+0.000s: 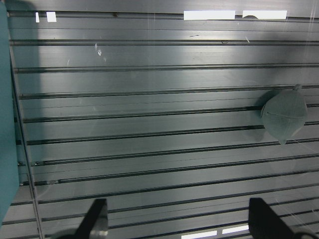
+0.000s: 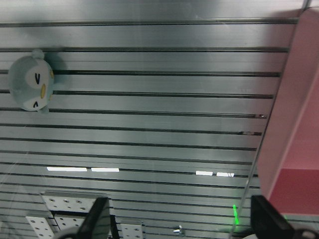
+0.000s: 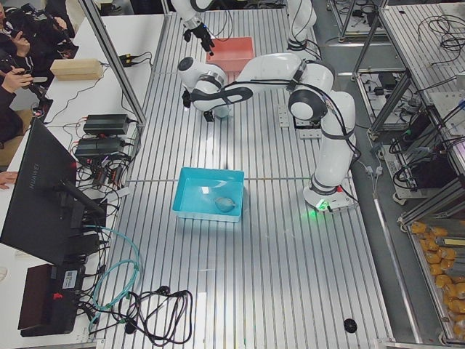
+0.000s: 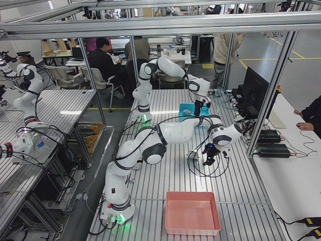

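A pale plush toy with a penguin face [image 2: 31, 84] lies on the slatted table, left in the right wrist view and at the right in the left wrist view [image 1: 284, 113]. My left gripper hovers above the table between the blue bin [image 1: 6, 129] and that toy, open and empty. My right gripper hovers open and empty beside the pink bin [image 2: 284, 129]. In the camera left view a pale object [image 3: 224, 206] lies inside the blue bin.
Metal plates [image 2: 70, 203] are fixed near one table edge. Cables [image 3: 167, 320] lie at the near left of the camera left view, beside a monitor [image 3: 40, 189]. Frame posts stand along the table's side. Much of the slatted surface is clear.
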